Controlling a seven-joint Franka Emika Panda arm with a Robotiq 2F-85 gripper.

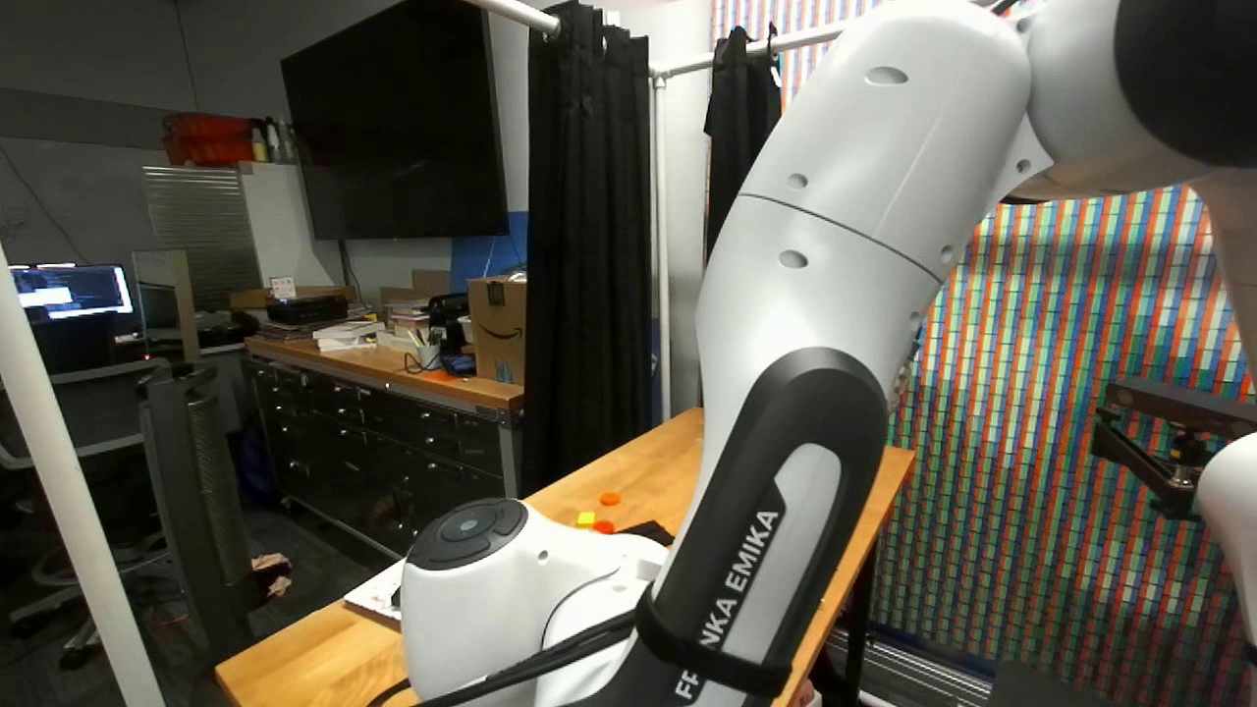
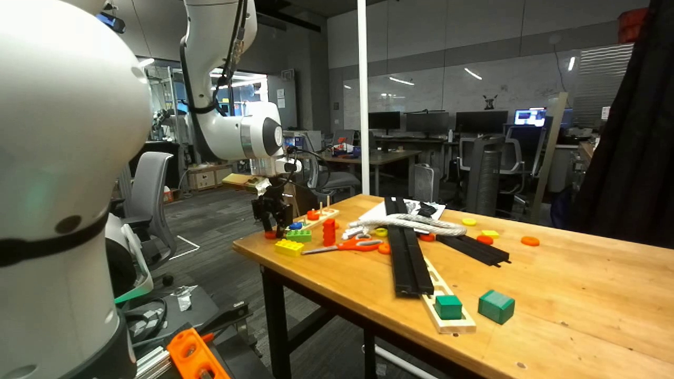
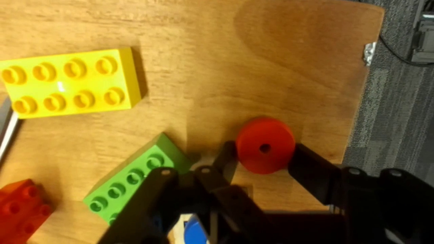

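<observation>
In the wrist view a round red disc (image 3: 264, 156) with a small centre hole is between the two fingertips of my gripper. One finger (image 3: 227, 159) is close to its left side and the other on its right; whether they press on it I cannot tell. The exterior view 2 shows the gripper (image 2: 274, 231) pointing down at the table's far-left corner, with the disc (image 2: 270, 235) low at the tabletop. Exterior view 1 shows only the arm, the gripper being hidden.
Beside the gripper lie a green brick (image 3: 134, 179), a yellow brick (image 3: 73, 83) and a red brick (image 3: 22, 211). A pegged wooden board (image 2: 325, 217) stands behind. Scissors (image 2: 347, 246), rope (image 2: 410, 221) and black tracks (image 2: 404, 252) fill mid-table. The table edge (image 3: 358, 118) is near.
</observation>
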